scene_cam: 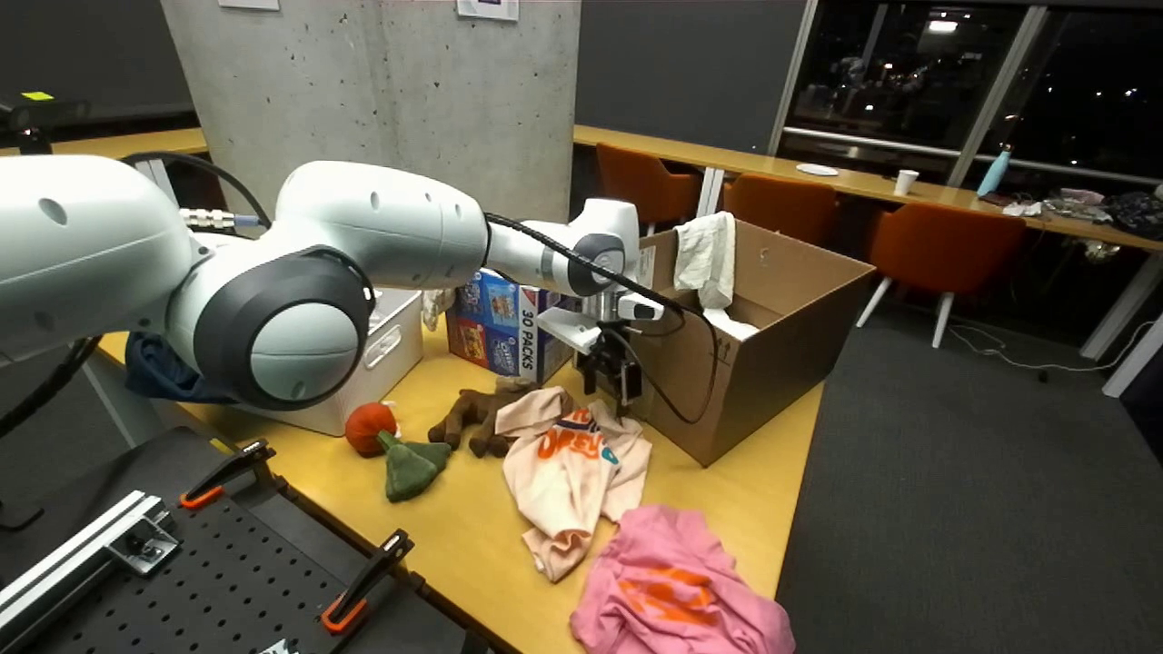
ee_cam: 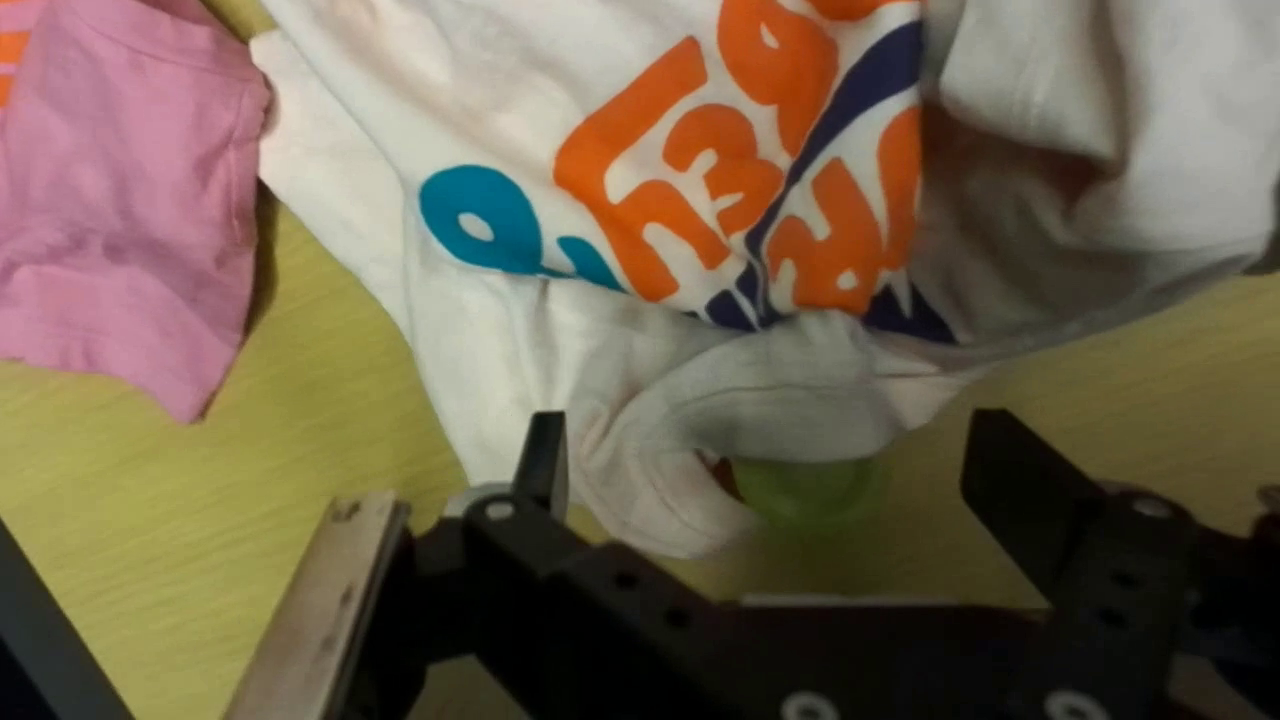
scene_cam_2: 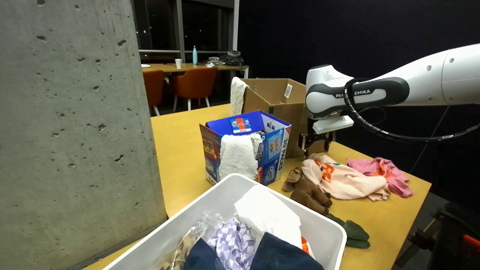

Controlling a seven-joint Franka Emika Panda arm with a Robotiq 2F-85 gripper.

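Observation:
A pale peach shirt (scene_cam: 569, 480) with orange and blue print lies crumpled on the table. My gripper stands open above its far edge; in the wrist view a fold of the shirt (ee_cam: 672, 480) shows between the spread fingers, not pinched. A small green round patch (ee_cam: 810, 490) shows beside that fold; what it is I cannot tell. Nearer the front lies a pink shirt (scene_cam: 676, 589). A brown plush toy (scene_cam_2: 310, 191) rests against the peach shirt's side. The large cardboard box (scene_cam: 763, 360) stands right by the gripper, a white cloth (scene_cam: 708, 260) over its rim.
A blue snack box (scene_cam_2: 274, 148) with a white towel (scene_cam_2: 238, 155) over its side stands near the arm. The white bin (scene_cam_2: 335, 229) holds cloths and plastic. A red and green plush (scene_cam: 412, 467) lies at the table's near side. Bare table separates several items.

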